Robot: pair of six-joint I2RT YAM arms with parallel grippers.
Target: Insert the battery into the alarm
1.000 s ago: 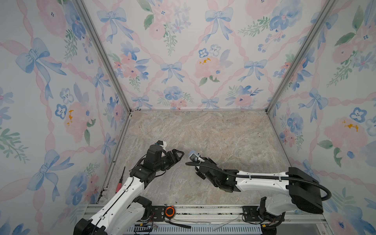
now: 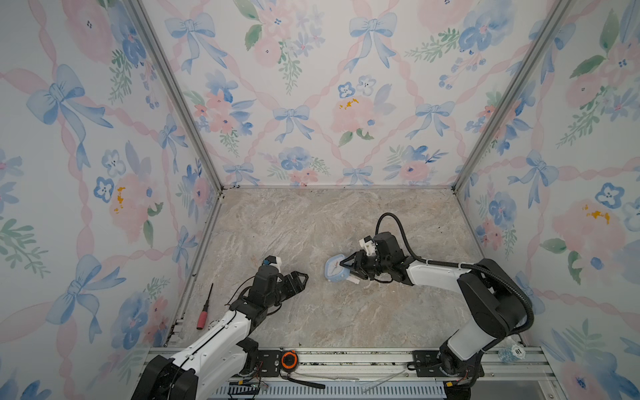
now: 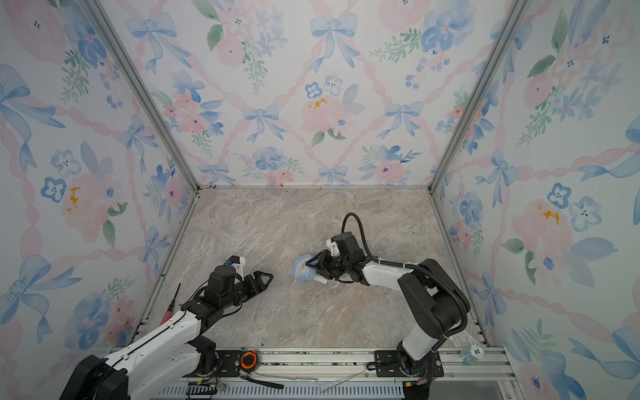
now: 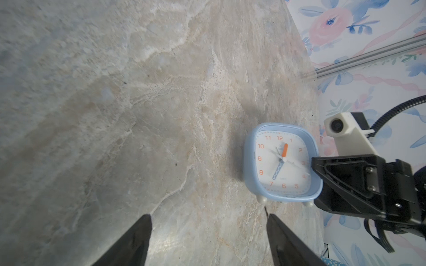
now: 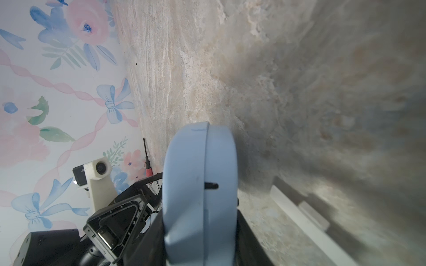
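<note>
The alarm is a light-blue clock (image 4: 284,164) with a white dial, facing my left wrist camera. My right gripper (image 2: 351,264) is shut on its side; in the right wrist view the blue case (image 5: 199,190) stands between the dark fingers. I cannot tell if its feet touch the table. To the clock's left, my left gripper (image 2: 301,279) stands open and apart, nothing between its fingers. A white strip (image 5: 310,226) with a small tab lies near the clock; what it is I cannot tell. No battery shows.
A red-handled screwdriver (image 2: 202,314) lies at the table's left edge. An orange tape measure (image 2: 289,360) sits on the front rail. The marbled table (image 2: 306,213) is clear behind the arms and at the front middle.
From one second ago my right arm has swung back and right. The white strip shows beside it now. My left gripper shifted slightly.
</note>
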